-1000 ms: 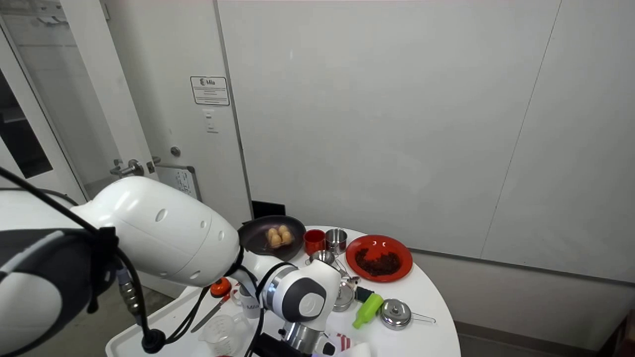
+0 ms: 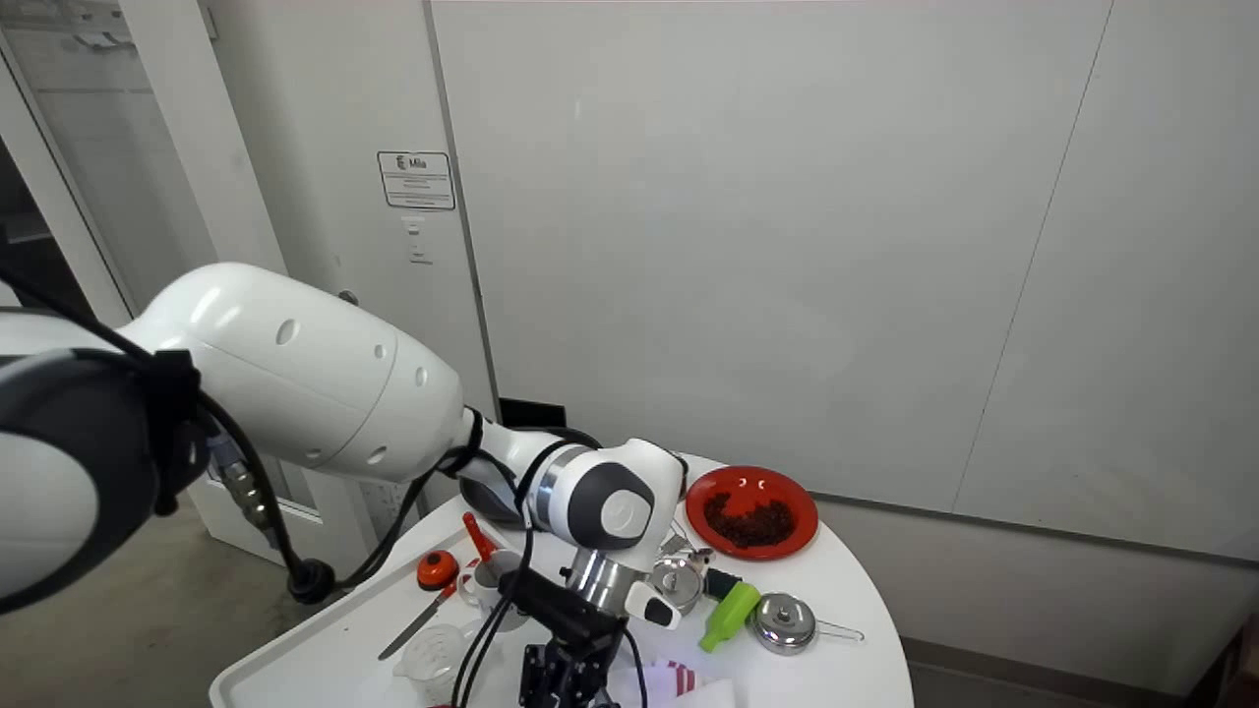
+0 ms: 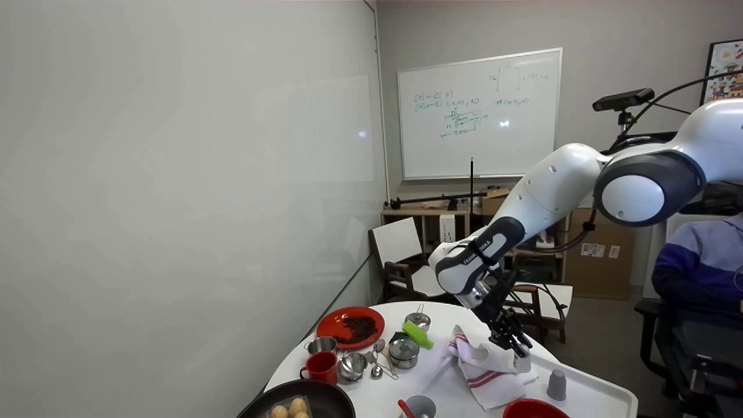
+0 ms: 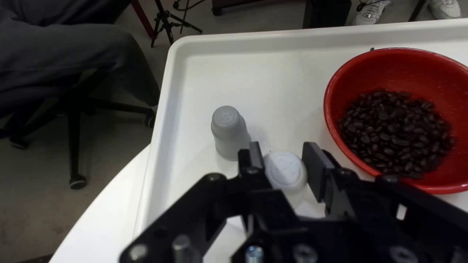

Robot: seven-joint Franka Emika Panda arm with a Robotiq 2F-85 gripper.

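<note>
A white shaker (image 4: 287, 174) with a rounded, holed top is between the fingers of my gripper, which is shut on it. In exterior view 2 the white shaker (image 3: 522, 362) shows below the fingertips, by the white cloth with red stripes (image 3: 482, 376); whether it touches the surface below I cannot tell. Upright on the white tray (image 4: 193, 65), just left of my gripper in the wrist view, stands a grey shaker (image 4: 230, 131). To the right is a red bowl (image 4: 397, 118) of dark beans. Exterior view 1 cuts off my fingertips.
A red plate (image 2: 751, 484) of dark bits, a green bottle (image 2: 731, 616) and a lidded metal pot (image 2: 784, 621) occupy the table's far side. A knife (image 2: 415, 621) and clear measuring cup (image 2: 434, 655) lie nearer. The tray behind the grey shaker is bare.
</note>
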